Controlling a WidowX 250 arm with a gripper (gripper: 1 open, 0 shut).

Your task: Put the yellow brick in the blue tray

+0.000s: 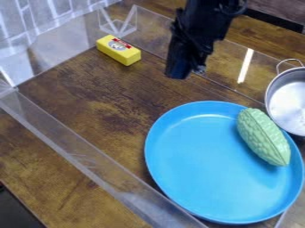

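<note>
The yellow brick (118, 51), with a red and white label on its top, lies on the wooden table near the back left. A round blue tray (191, 183) fills the lower right. My black gripper (188, 67) points down over the back middle of the table, to the right of the brick and apart from it. Its fingers are dark and blurred against each other, so their opening is hard to make out. No object shows in its grasp.
A green, bumpy vegetable-like object (263, 137) rests on the tray's right side. Beside it at the right edge stands a metal pot (290, 100). Clear plastic walls (102, 162) border the table. Bare wood lies between brick and tray.
</note>
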